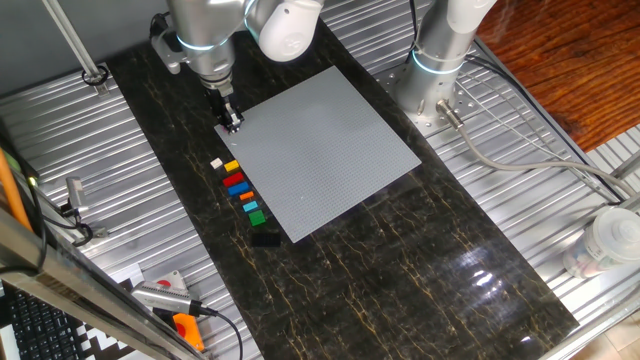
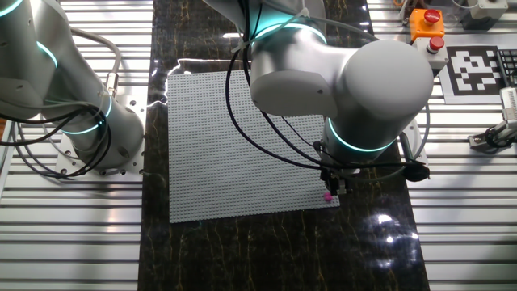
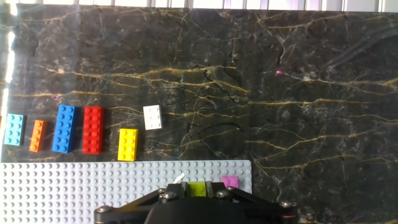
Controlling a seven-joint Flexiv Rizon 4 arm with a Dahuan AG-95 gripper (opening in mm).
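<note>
Between the fingertips of my gripper in the wrist view is a yellow-green brick (image 3: 196,188), and the fingers are shut on it. The gripper is over a corner of the grey baseplate (image 3: 93,186). Right beside the held brick, a pink brick (image 3: 229,182) sits on the plate near that corner. Whether the yellow-green brick touches the studs is hidden by the fingers. In exterior view 1 the gripper (image 1: 232,126) is at the plate's upper left corner. Exterior view 2 shows the pink brick (image 2: 327,196) close to the fingers.
Along the plate's edge lie loose bricks: white (image 3: 152,117), yellow (image 3: 127,144), red (image 3: 92,129), blue (image 3: 63,128), orange (image 3: 37,135), light blue (image 3: 13,129), green (image 1: 257,217) and black (image 1: 266,240). Most of the baseplate is bare. My own arm's base (image 1: 425,90) stands beyond it.
</note>
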